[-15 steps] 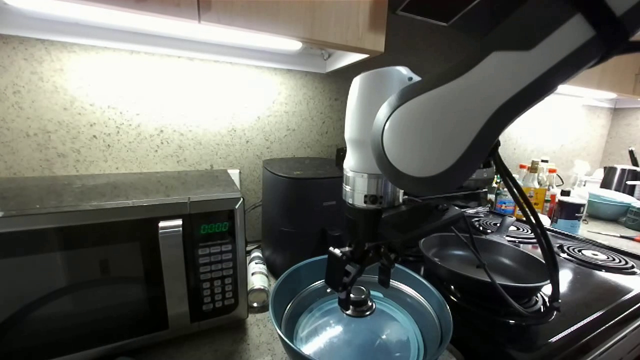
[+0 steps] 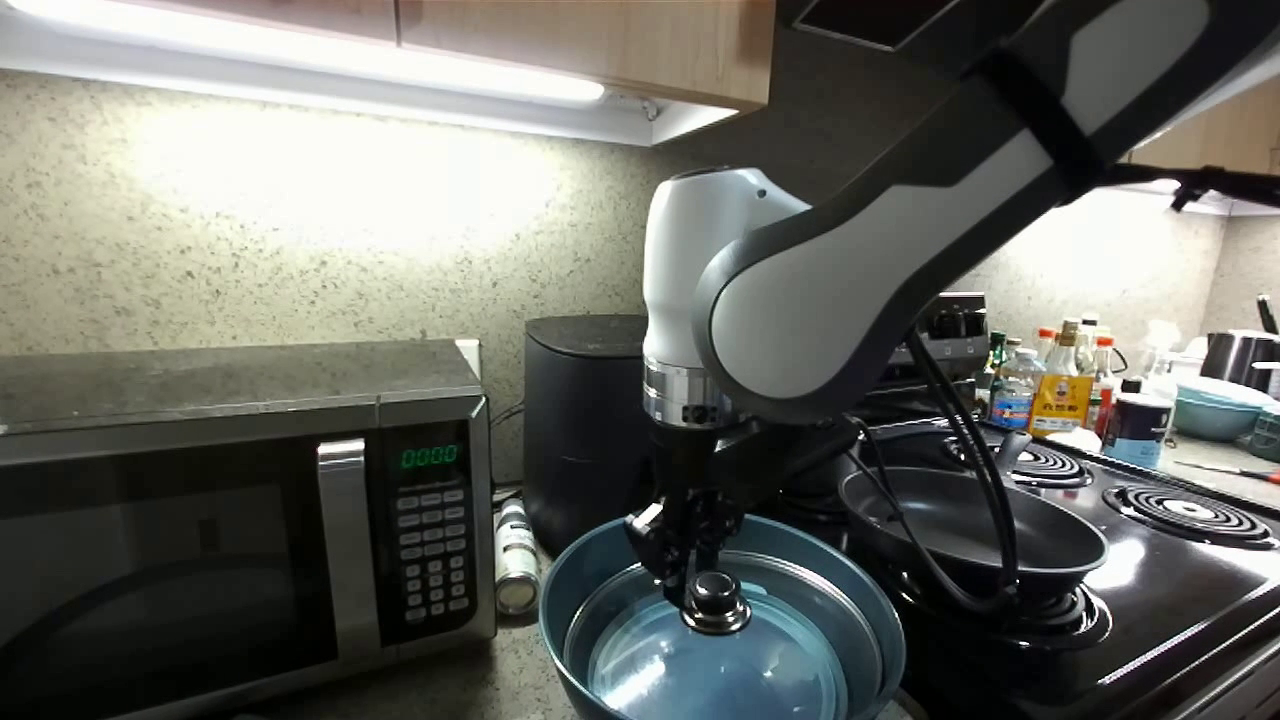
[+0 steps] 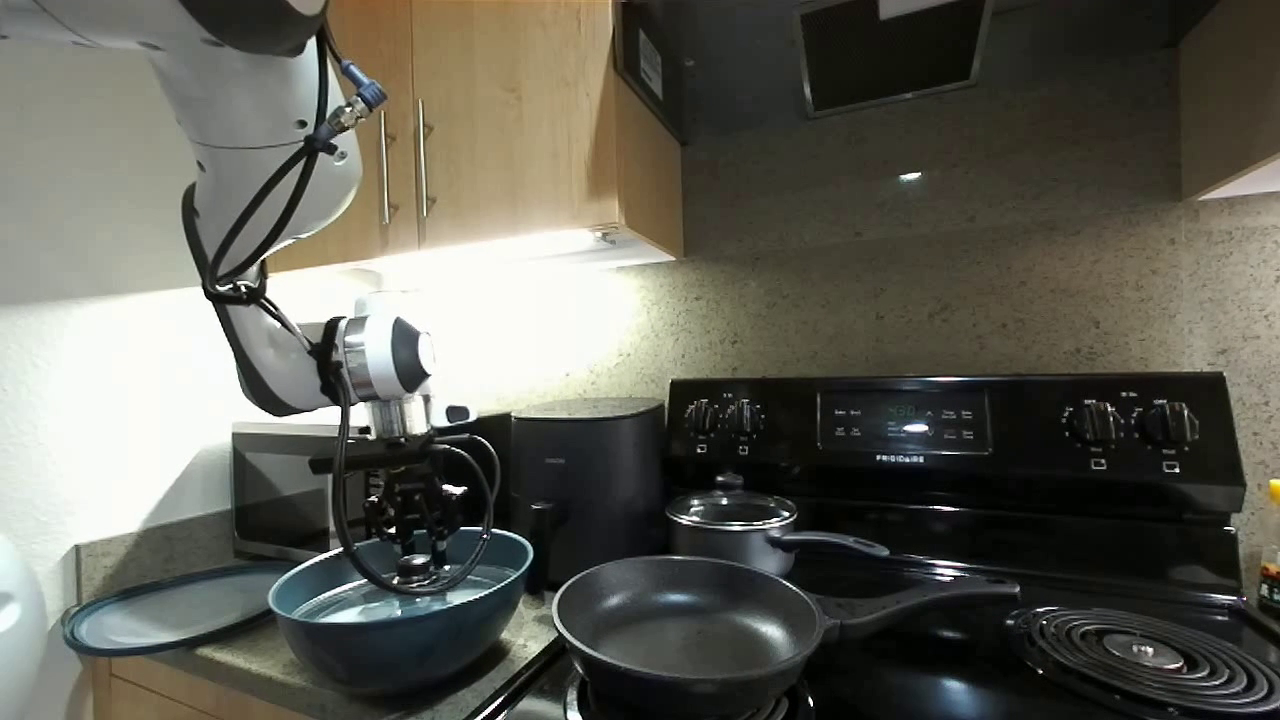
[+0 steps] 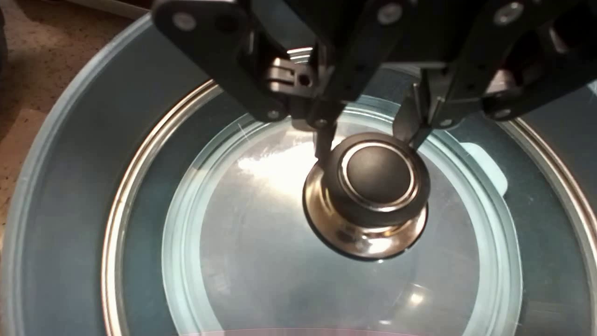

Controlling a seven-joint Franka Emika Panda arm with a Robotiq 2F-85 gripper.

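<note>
A glass lid [image 4: 268,280] with a metal rim lies inside the large teal bowl [image 2: 882,636]. Its round black knob [image 4: 378,173] on a flared metal base points up. My gripper is down in the bowl, part way open, one finger on each side of the knob's upper edge in the wrist view. Whether the fingers touch the knob is unclear. Under the glass shows a pale rounded rim [image 4: 182,241] with a tab. In exterior view 2 the gripper [image 3: 414,546] stands over the bowl [image 3: 396,648], the knob just below it.
A microwave [image 2: 240,516] stands to the left, a black air fryer [image 3: 588,480] behind. The frying pan [image 3: 690,624] and a lidded saucepan [image 3: 732,528] sit on the stove at right. A flat teal-rimmed lid [image 3: 180,606] lies on the counter beside the bowl.
The gripper has moved left and turned in exterior view 1, its fingers now closer together around the knob. The lid and bowl look almost unmoved.
</note>
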